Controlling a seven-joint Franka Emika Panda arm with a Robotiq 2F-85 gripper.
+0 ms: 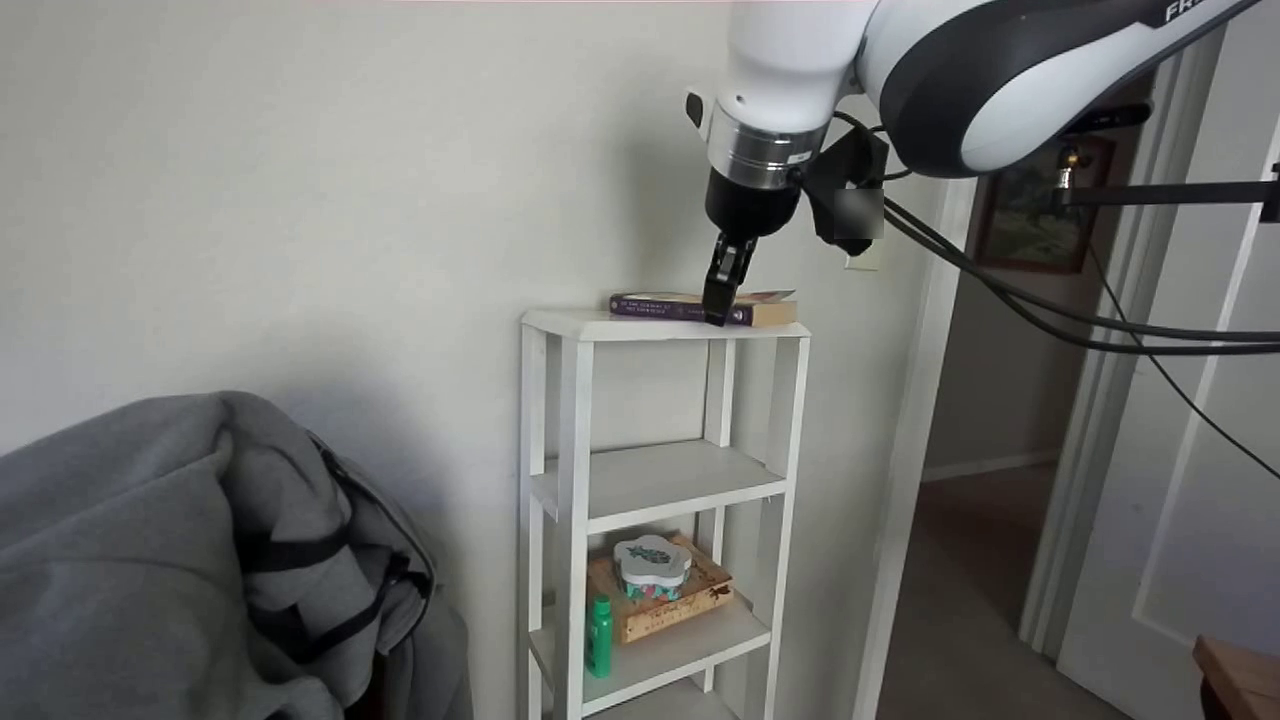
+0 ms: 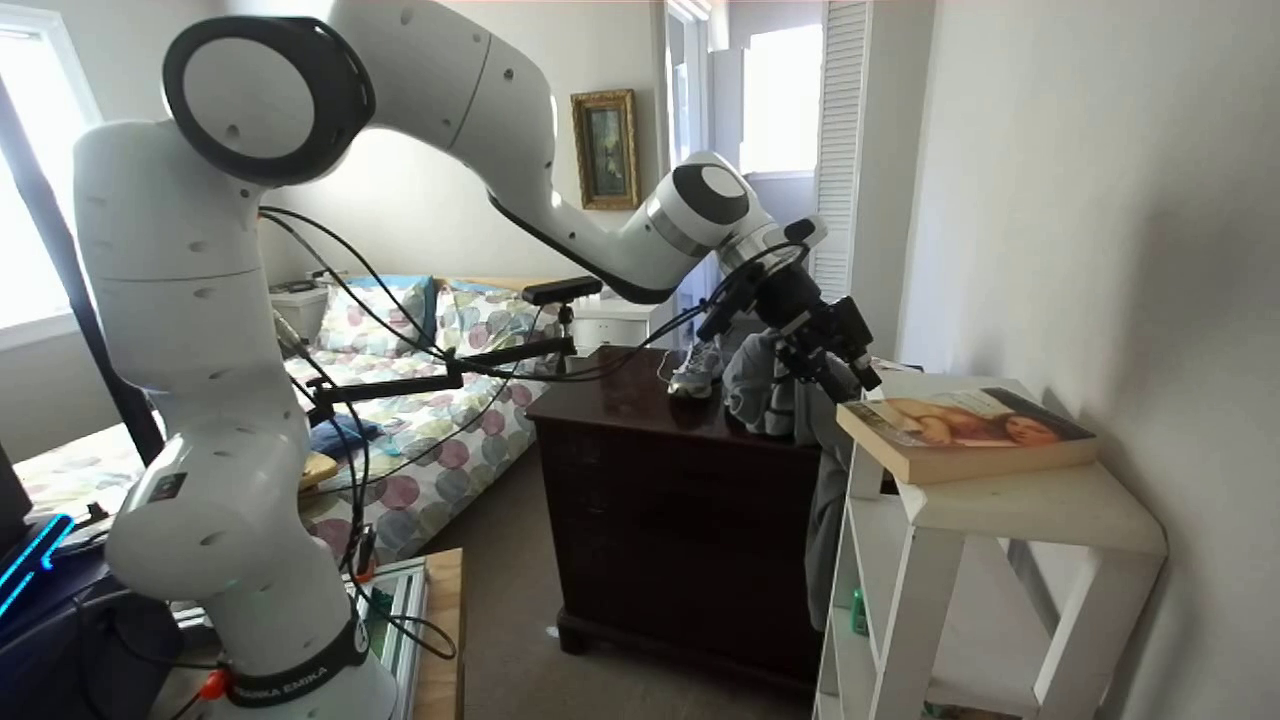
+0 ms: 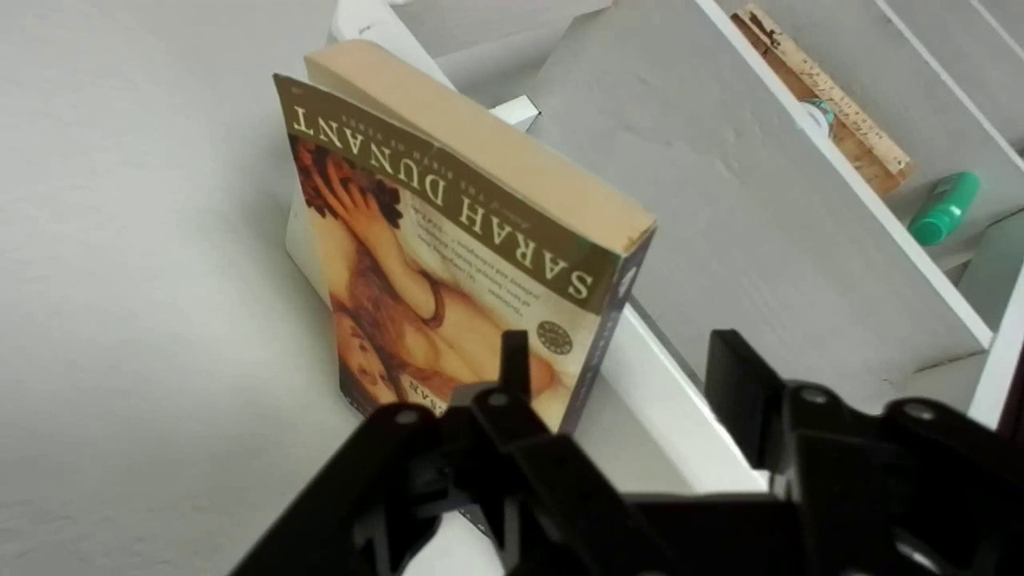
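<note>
A thick paperback book (image 3: 451, 250), with a painted figure on its cover and a dark purple spine, lies flat on top of the white shelf unit (image 1: 564, 322). In exterior view 2 its cover faces up near the shelf's edge. My gripper is at the spine side, its two black fingers apart. One finger (image 3: 515, 363) overlaps the cover in the wrist view, while the other stands clear of the book, beyond the spine. In exterior view 1 the fingertips are in front of the spine; whether they touch it is unclear.
Lower on the unit are a green bottle (image 1: 600, 636), a wooden box (image 1: 672, 612) and a white tin (image 1: 651, 562). The middle shelf (image 1: 672, 474) is bare. A wall runs close behind the unit. A dark dresser (image 2: 684, 516) stands beside it.
</note>
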